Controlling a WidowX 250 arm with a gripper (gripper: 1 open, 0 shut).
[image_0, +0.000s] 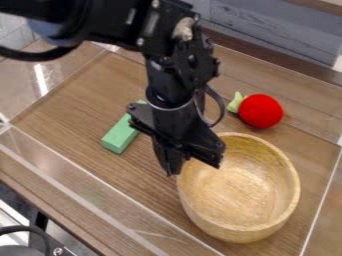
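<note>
My gripper points down at the left rim of a round cream bowl, with its fingertips low by that rim. It looks shut, and nothing shows between its fingers. A green block lies on the wooden table to the left of the gripper, partly hidden by it. A red round object sits behind the bowl, with a small light green piece just left of it.
The wooden table is otherwise clear at the left. A pale wall or ledge runs along the back. A dark cable shows at the lower left corner.
</note>
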